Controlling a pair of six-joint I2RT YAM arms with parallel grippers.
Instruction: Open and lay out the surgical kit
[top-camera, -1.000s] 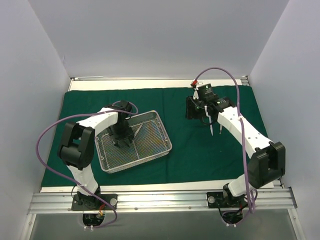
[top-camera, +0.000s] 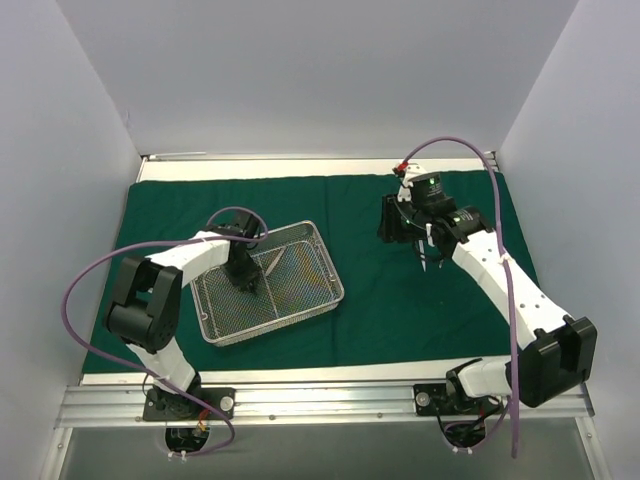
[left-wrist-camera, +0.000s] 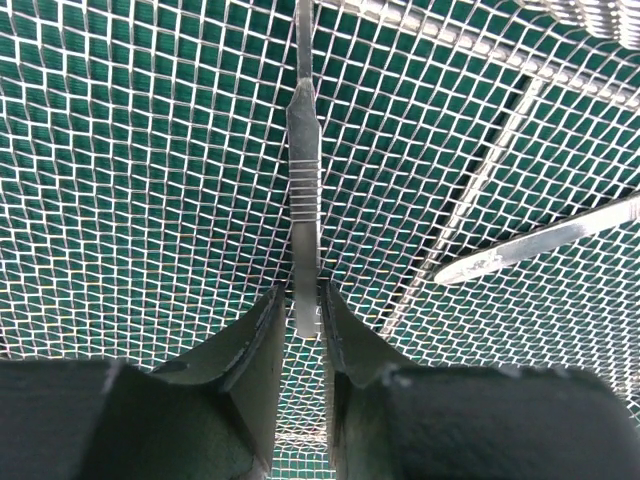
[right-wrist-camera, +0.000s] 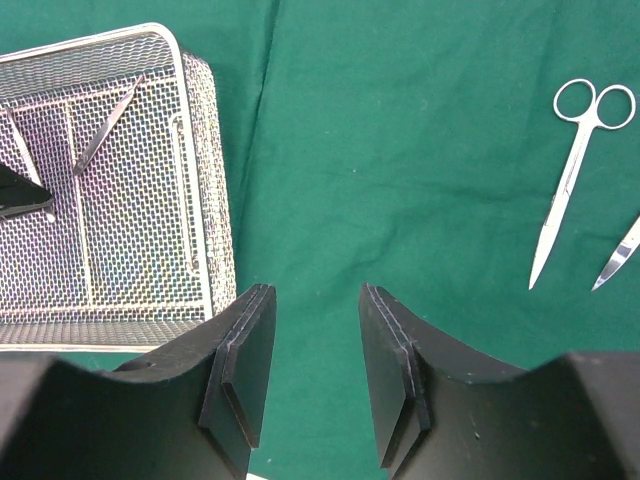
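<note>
My left gripper is low inside the mesh tray (top-camera: 310, 300), its fingertips close together at the handle end of a slim steel instrument (left-wrist-camera: 304, 200); whether they grip it is unclear. A second instrument (left-wrist-camera: 540, 240) lies to the right of a divider bar. My right gripper hangs over the green cloth, fingers parted, nothing between them. Scissors (right-wrist-camera: 570, 170) and a blade-like instrument (right-wrist-camera: 620, 250) lie on the cloth at right in the right wrist view.
The green cloth (top-camera: 360, 320) covers the table between pale walls. Its middle, right of the tray, is bare, as is the front right.
The right arm has shifted to the right. The left arm has moved slightly left and toward the front within the tray.
</note>
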